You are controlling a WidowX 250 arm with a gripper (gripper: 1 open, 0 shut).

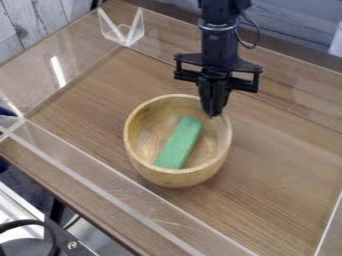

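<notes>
A round tan wooden bowl [143, 157] stands on the wooden table in the middle, with a green rectangular block [179, 142] lying inside it. Above the bowl's back right rim hangs my black gripper [214, 104]; its fingers are together, with nothing visible between them. Whether the fingertips touch the rim is unclear.
A small clear angular plastic object [122, 30] sits at the back left. The wooden table [267, 180] is bare to the right and left of the bowl. Clear strips run along its left side, and dark cables lie at the bottom left corner.
</notes>
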